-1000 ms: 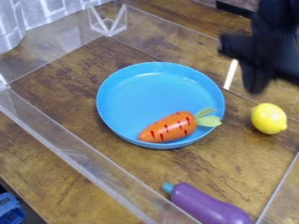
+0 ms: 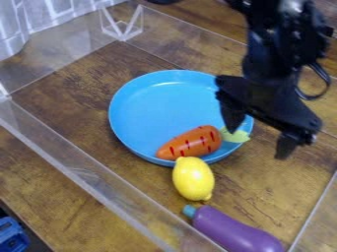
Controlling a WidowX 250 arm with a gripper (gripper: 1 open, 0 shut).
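Observation:
My black gripper [image 2: 258, 120] hangs low over the right side of the blue plate [image 2: 145, 108], open, its fingers apart and partly over the plate's rim. An orange toy carrot [image 2: 187, 143] with pale green leaves lies on the plate's lower right part, its leaves partly hidden by the gripper. A yellow lemon [image 2: 194, 179] lies on the wood just below the plate, near the carrot. A purple toy eggplant [image 2: 238, 231] lies at the bottom.
Clear plastic walls run along the left and right of the wooden surface. A blue object [image 2: 10, 236] is at the lower left corner. The wood left of the plate is clear.
The gripper has come down over the plate's right side. The lemon has moved from the right, past the carrot, to below the plate.

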